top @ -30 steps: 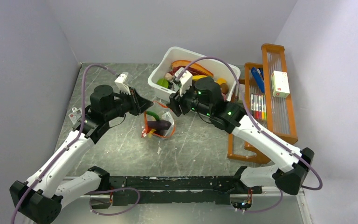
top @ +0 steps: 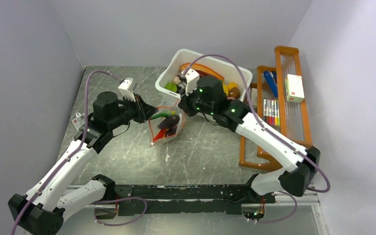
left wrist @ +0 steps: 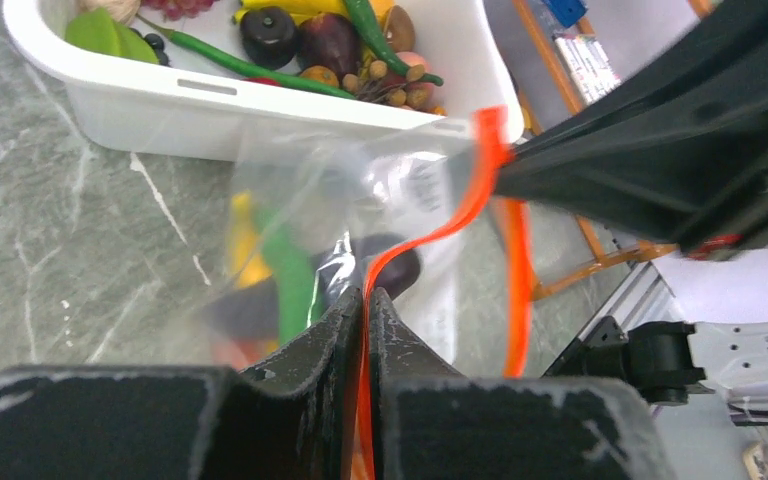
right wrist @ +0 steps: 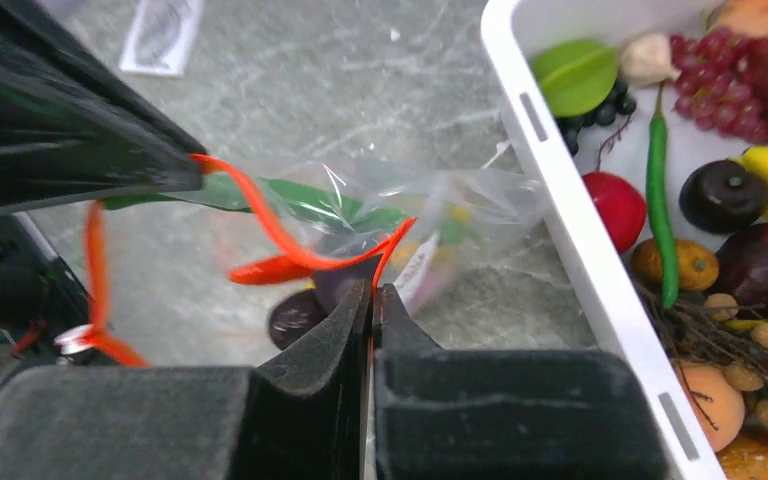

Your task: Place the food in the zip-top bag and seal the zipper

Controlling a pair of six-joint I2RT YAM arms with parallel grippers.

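Observation:
The clear zip top bag (top: pixel 169 131) with orange zipper edges hangs from my grippers above the table, holding a green item, a dark eggplant-like item (top: pixel 169 123) and red and yellow pieces. My left gripper (top: pixel 152 112) is shut on the orange edge at one side, seen close up in the left wrist view (left wrist: pixel 365 330). My right gripper (top: pixel 182 108) is at the other side, shut on the orange edge, which runs between its fingertips in the right wrist view (right wrist: pixel 375 300).
A white bin (top: pixel 166 73) of toy fruit and vegetables sits just behind the bag. A wooden rack (top: pixel 296 122) with markers and a box stands at the right. The table is clear at the left and front.
My right gripper has come down to the bag's edge. The bag's opening and contents look shifted, with a red piece showing more at the front. My left gripper has moved slightly.

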